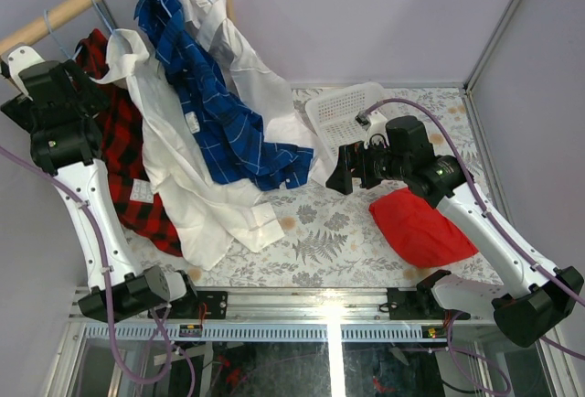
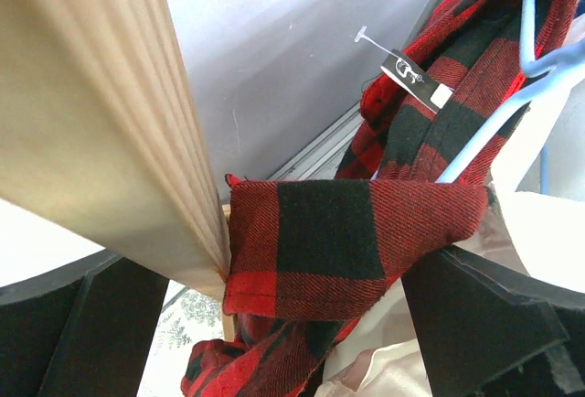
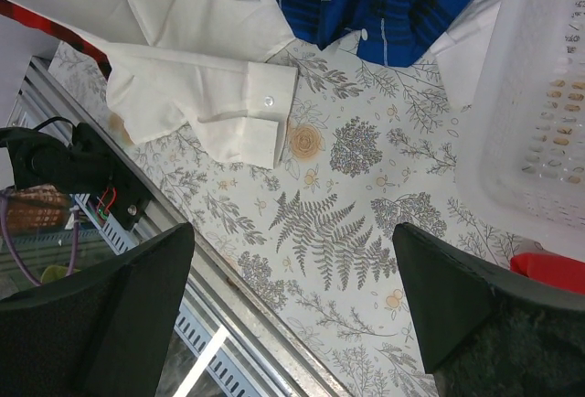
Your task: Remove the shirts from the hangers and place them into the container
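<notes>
The red and black checked shirt (image 1: 125,141) hangs first on the rod, beside a white shirt. Its light-blue hanger (image 2: 491,134) shows in the left wrist view, one side of the shirt still draped over it near the top right. A folded part of the checked shirt (image 2: 338,241) lies in the space between the fingers of my left gripper, which is open; the right finger (image 2: 494,324) is close to the cloth. Close to the shirts, over the patterned table, my right gripper stands open and empty.
A wooden beam (image 2: 110,113) runs close to the left finger. A white shirt (image 1: 174,141) and a blue checked shirt (image 1: 206,95) hang alongside. A white basket (image 1: 334,113) and red cloth (image 1: 420,228) lie to the right. The table's middle front is clear.
</notes>
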